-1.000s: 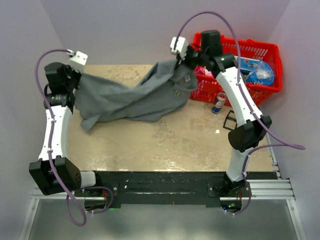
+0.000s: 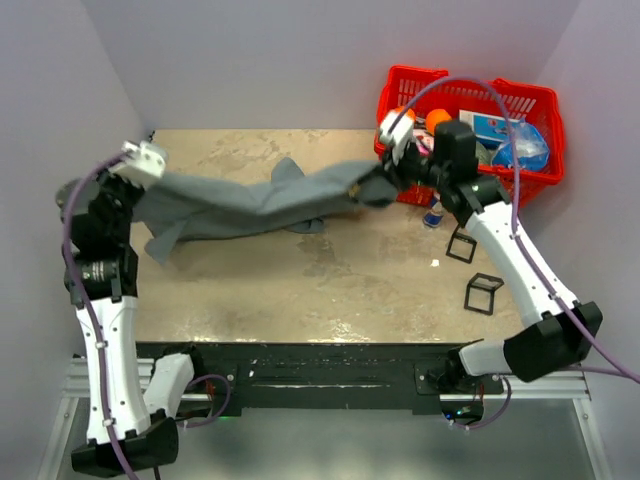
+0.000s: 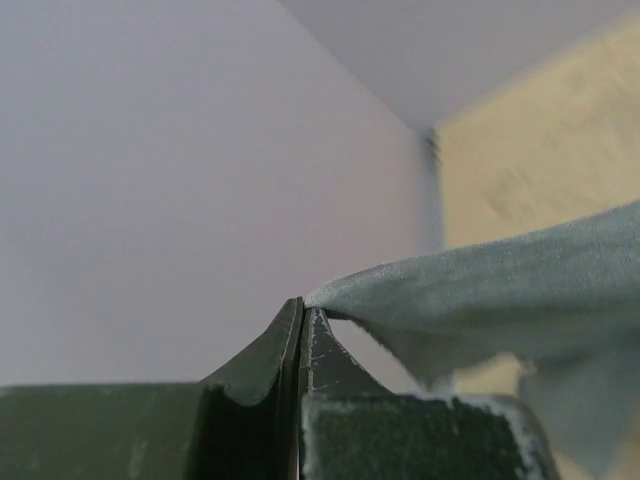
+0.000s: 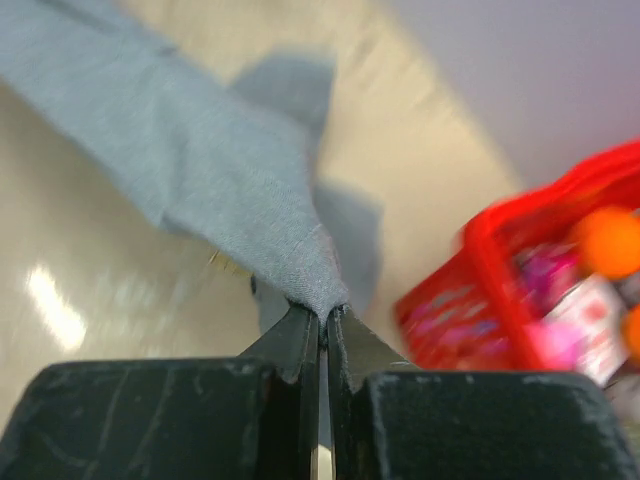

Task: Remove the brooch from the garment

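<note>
A grey garment point(image 2: 255, 205) hangs stretched between both arms above the table. My left gripper is shut on one end of its cloth, near the left wall. On the other end my right gripper is shut, pinching a gathered fold of the garment point(image 4: 250, 190). A small gold brooch point(image 2: 354, 190) shows on the cloth close to the right gripper in the top view, blurred. In the right wrist view, a bit of the gold brooch point(image 4: 228, 262) peeks out beneath the fold, mostly hidden.
A red basket point(image 2: 545, 120) with several mixed items stands at the back right, close behind the right arm. Beside it are a can point(image 2: 433, 215) and black frames point(image 2: 484, 294). The table's front half point(image 2: 290, 290) is bare except for the black frames at the right.
The garment has bunched narrower between the grippers. Both arms have moved toward the front since about a second ago. Both ends stay gripped.
</note>
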